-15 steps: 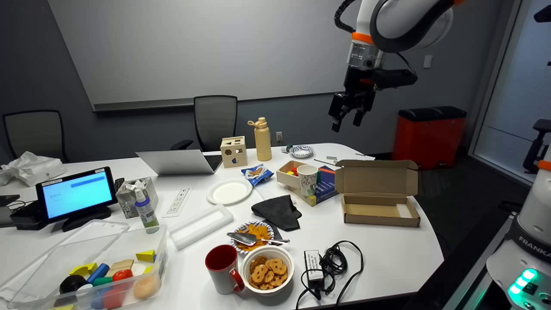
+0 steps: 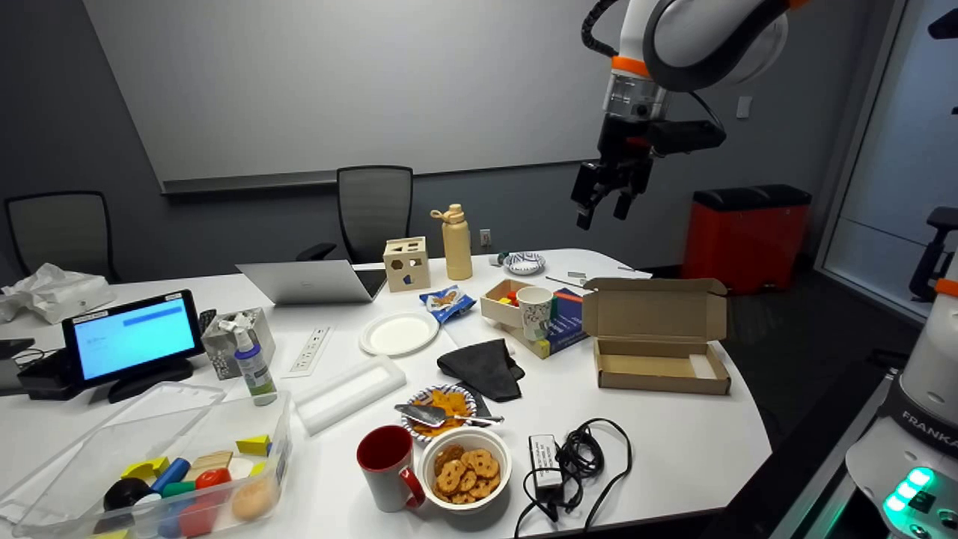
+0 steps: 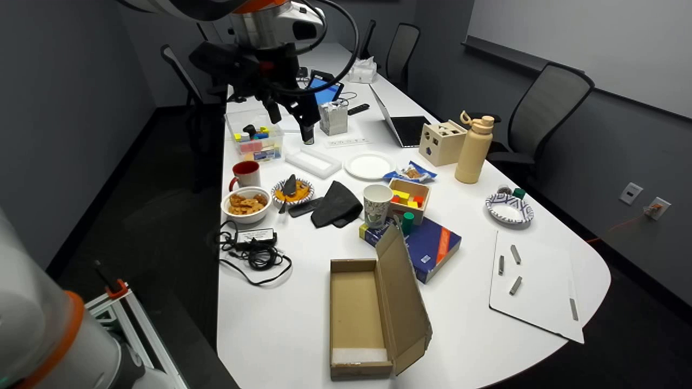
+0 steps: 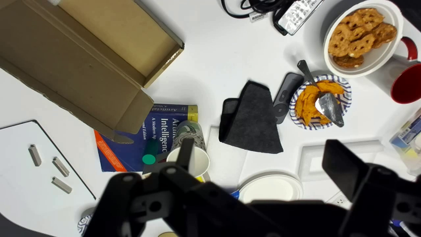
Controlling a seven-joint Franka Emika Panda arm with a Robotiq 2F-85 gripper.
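High above the table, my gripper (image 2: 603, 220) stands open, its fingers wide apart with only air between them. In the wrist view one finger (image 4: 342, 168) is at the right and the other finger (image 4: 186, 154) is at the left, in front of the patterned paper cup (image 4: 189, 136). That cup stands on a blue book (image 3: 428, 249) beside a small wooden box of blocks (image 3: 410, 194). Closer to the near edge are a white bowl of pretzel crisps (image 2: 467, 471), a patterned bowl of orange chips (image 2: 444, 404) with a metal server on it, and a red-and-white mug (image 2: 388, 480).
An open cardboard box (image 3: 357, 311) stands at the table's end, near a black cable with its adapter (image 2: 548, 467). A black cloth (image 2: 480, 367), white plate (image 2: 399, 334), tan bottle (image 2: 456, 242), laptop (image 2: 305, 281) and clear block bin (image 2: 179, 485) occupy the rest. Bare table shows around the cardboard box.
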